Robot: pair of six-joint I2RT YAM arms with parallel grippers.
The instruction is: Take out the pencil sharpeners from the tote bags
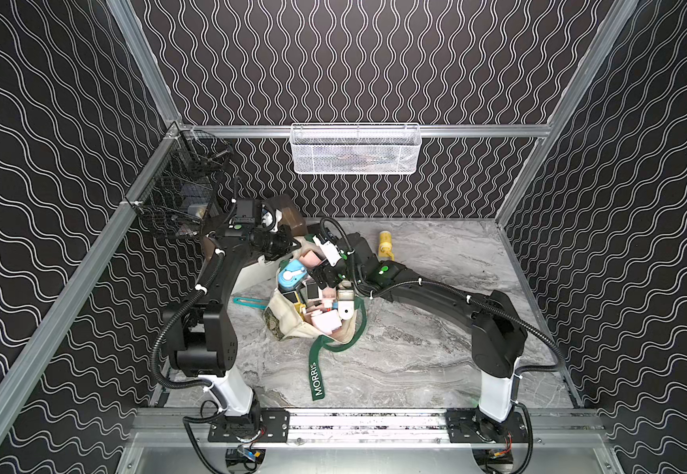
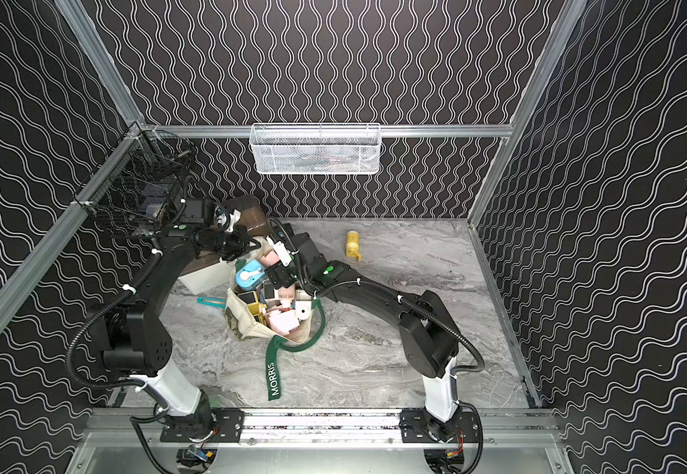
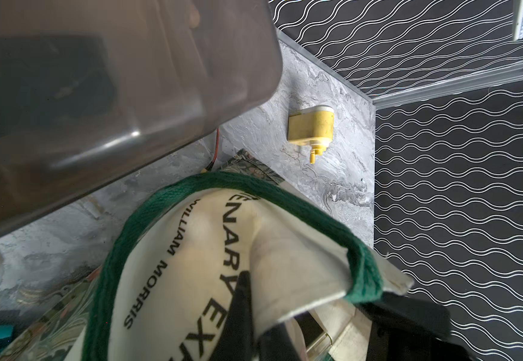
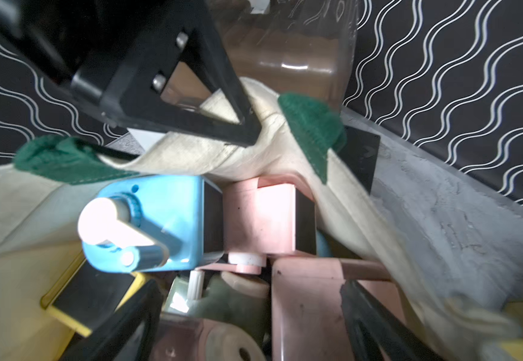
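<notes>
The cream tote bag point(image 1: 280, 320) with green straps lies with its mouth up, full of pencil sharpeners. Inside are a blue sharpener point(image 4: 177, 210), a pink one point(image 4: 261, 219) beside it, a bigger pink one point(image 4: 306, 313), a dark green one point(image 4: 231, 303) and a yellow-edged one point(image 4: 93, 291). At the bag's back rim, my left gripper point(image 1: 291, 246) is shut on the cloth, which runs between its fingers. Over the sharpeners, my right gripper is open, its fingers point(image 4: 126, 328) spread wide and no sharpener held. The lowest contents are hidden.
A yellow sharpener point(image 1: 385, 245) rests on the table behind the bag to the right. A brown translucent box point(image 3: 123, 90) stands close behind the left gripper. The white wire basket point(image 1: 355, 150) hangs on the back wall. The table's right side is clear.
</notes>
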